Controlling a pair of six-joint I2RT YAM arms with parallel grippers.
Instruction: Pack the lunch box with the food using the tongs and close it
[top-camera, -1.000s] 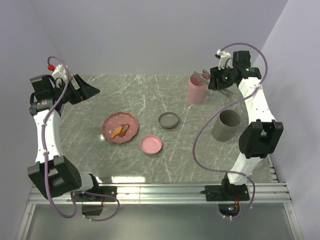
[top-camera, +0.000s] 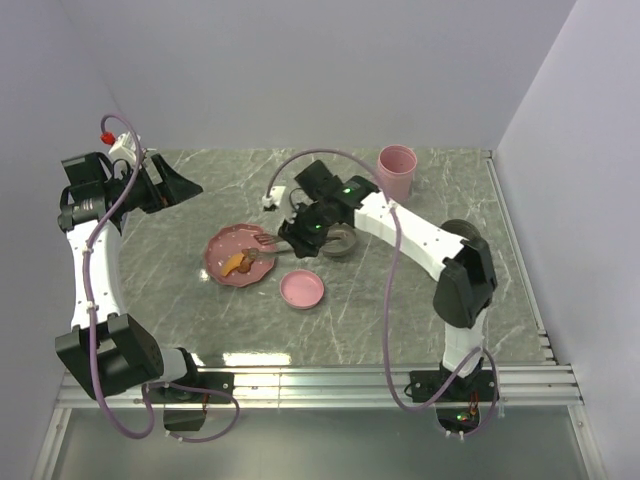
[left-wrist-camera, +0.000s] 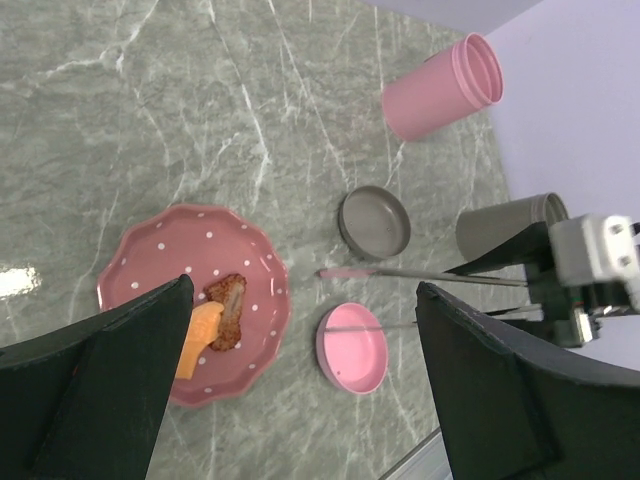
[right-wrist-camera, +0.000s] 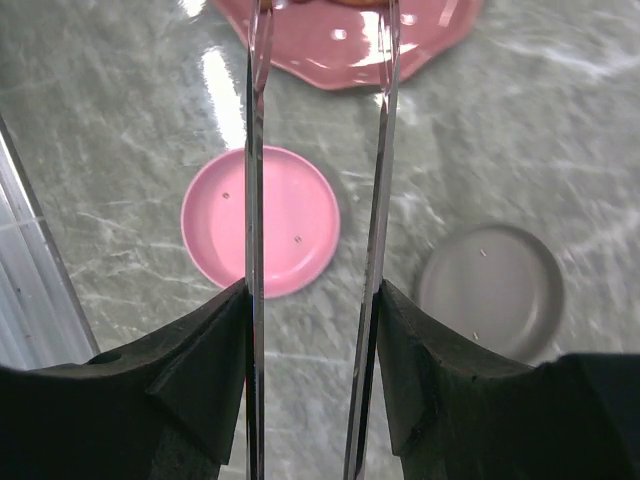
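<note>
A scalloped pink plate (top-camera: 220, 262) holds an orange food piece (left-wrist-camera: 200, 330) and a brown piece (left-wrist-camera: 228, 305). My right gripper (top-camera: 262, 245) holds long metal tongs over the plate's right side, their tips apart, reaching toward the food. A small pink dish (top-camera: 301, 289) and a grey dish (left-wrist-camera: 372, 222) sit right of the plate, the grey one partly hidden from above by my right arm. My left gripper (top-camera: 172, 188) stands open and empty at the upper left.
A pink cup (top-camera: 397, 170) stands at the back right, and a grey cup (left-wrist-camera: 490, 230) at the right, partly behind the right arm. The back middle and left of the table are clear.
My right gripper has swung left and forward from the pink cup at the back right to over the plate. The left arm is nearly still.
</note>
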